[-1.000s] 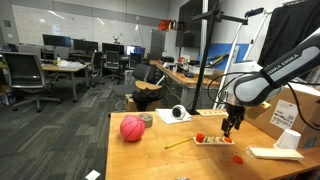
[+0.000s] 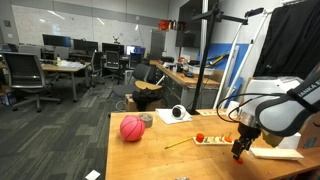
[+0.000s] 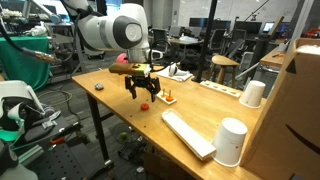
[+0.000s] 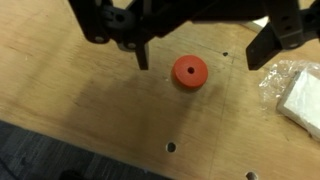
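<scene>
A red ring-like disc with a small dark hole (image 4: 190, 71) lies flat on the wooden table. My gripper hangs over it with fingers apart, one finger on either side, and nothing is held. In exterior view 1 the gripper (image 2: 238, 150) is just above the red disc (image 2: 239, 161), close to the table's right front. Exterior view 2 has the red disc (image 3: 145, 106) below the gripper (image 3: 142, 86). A pale board (image 2: 213, 140) bearing red and orange pieces sits behind the arm.
A long white block (image 3: 188, 135) and white cups (image 3: 230, 140) stand to one side. A pink ball (image 2: 132, 128), a yellow stick (image 2: 180, 144) and headphones (image 2: 178, 113) occupy the table's other part. A plastic-wrapped white item (image 4: 302, 101) lies near the disc. The table's front left is mostly bare.
My arm has come forward and down from above the pale board to over the red disc. The disc has not visibly moved.
</scene>
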